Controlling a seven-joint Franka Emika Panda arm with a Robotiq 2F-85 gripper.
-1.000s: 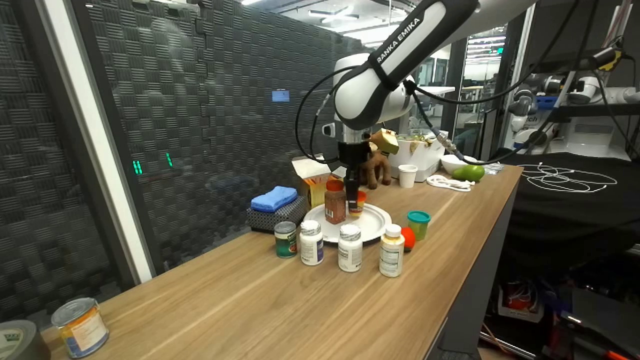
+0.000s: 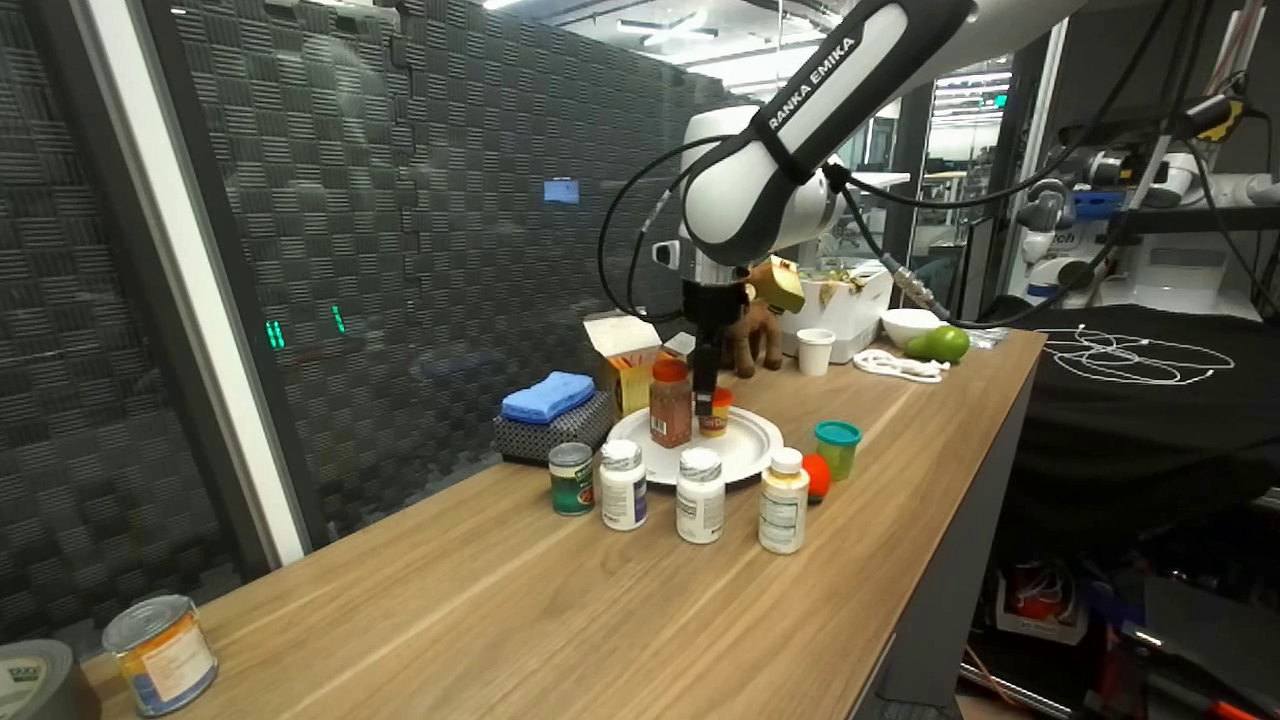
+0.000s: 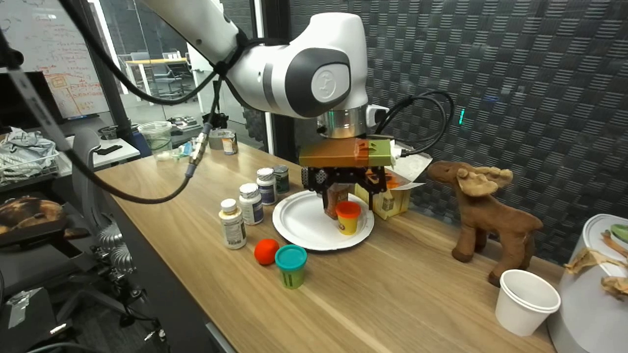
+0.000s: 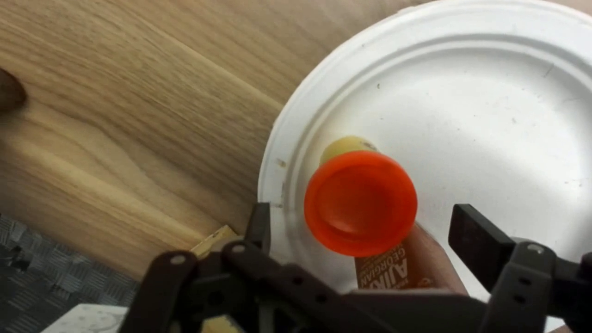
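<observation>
A small yellow tub with a red-orange lid stands upright on the white plate, near its rim. Right beside it on the plate is a spice jar with a red-brown body, partly hidden behind the tub and gripper in exterior view 2. My gripper is open over the plate, pointing down. In the wrist view the red lid shows between and a little ahead of the two fingers, with clear space on both sides. Whether either finger touches the jar cannot be told.
Three white bottles and a green can line the plate's near side. A teal-lidded tub and a red ball lie close by. An open yellow box stands behind the plate. A toy moose is off to one side.
The arm has shifted slightly to the right in exterior view 1, and its hand sits a little higher. The tub, jar and plate look unmoved.
</observation>
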